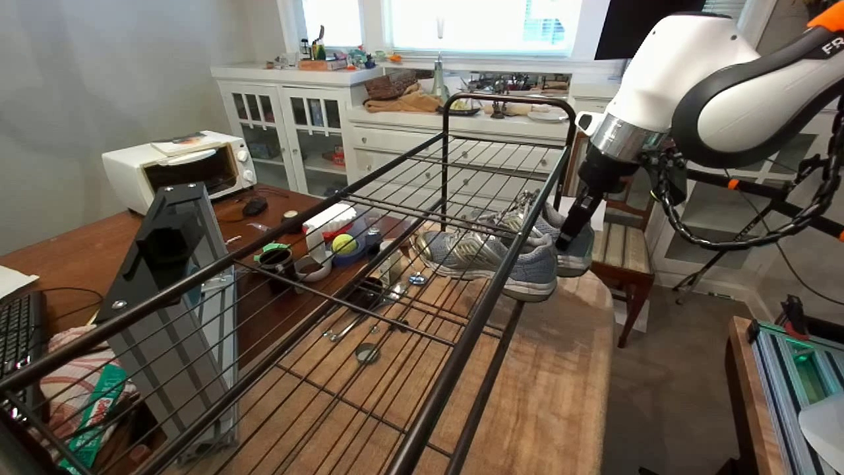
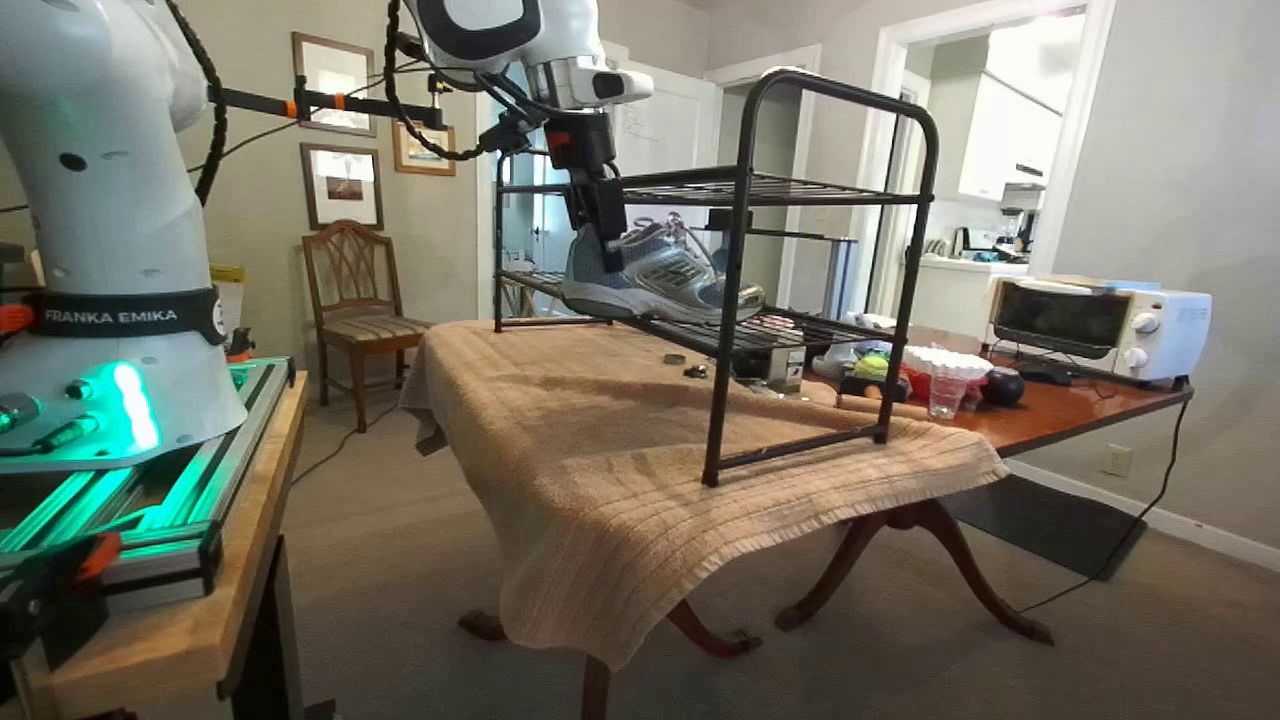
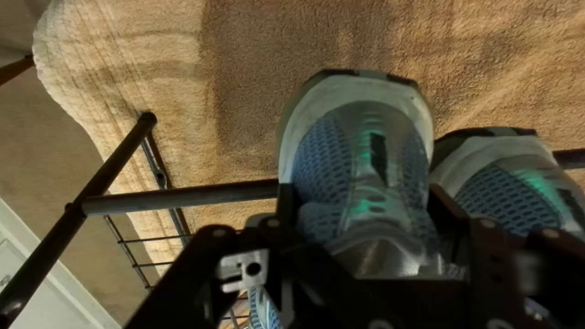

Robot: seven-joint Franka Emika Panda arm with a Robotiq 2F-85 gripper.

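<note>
My gripper (image 1: 565, 236) is shut on the heel end of a grey-blue sneaker (image 1: 581, 252), whose heel juts out past the lower shelf of a black metal rack (image 2: 726, 360). Seen from the wrist, the held sneaker (image 3: 364, 142) stands between my fingers, its mesh heel over the cloth. Right beside it, a matching sneaker (image 3: 504, 200) also overhangs the shelf's front bar. In exterior view 2 the held sneaker (image 2: 672, 282) hides most of the other one, and my gripper (image 2: 609, 246) points down at its heel.
The rack's upper shelf lies above the sneakers, with an end post (image 3: 93, 183) to one side. A tan cloth (image 2: 576, 480) covers the table under it. Mugs, a tennis ball (image 1: 344, 244) and a toaster oven (image 1: 186, 166) are beyond. Room in front of the rack is clear.
</note>
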